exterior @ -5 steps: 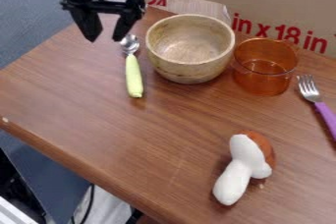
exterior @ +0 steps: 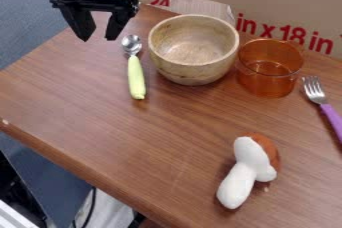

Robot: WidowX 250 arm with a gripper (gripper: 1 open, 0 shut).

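Note:
The black gripper (exterior: 98, 30) hangs open above the upper left of the wooden table, with nothing between its fingers. Below and right of it lies a spoon (exterior: 135, 72) with a pale yellow-green handle. A beige bowl (exterior: 193, 60) stands right of the spoon, and an orange translucent cup (exterior: 267, 74) beside that. A fork (exterior: 323, 112) with a purple handle lies at the right edge. Near the front right is a toy mushroom (exterior: 245, 175), white with a brown cap, lying on its side.
A cardboard box (exterior: 291, 2) with red lettering stands behind the table (exterior: 114, 152). The middle and left of the table are clear. The table edge runs along the lower left, with floor and cables beyond.
The gripper has shifted slightly to the left over the last second. The objects on the table have not moved.

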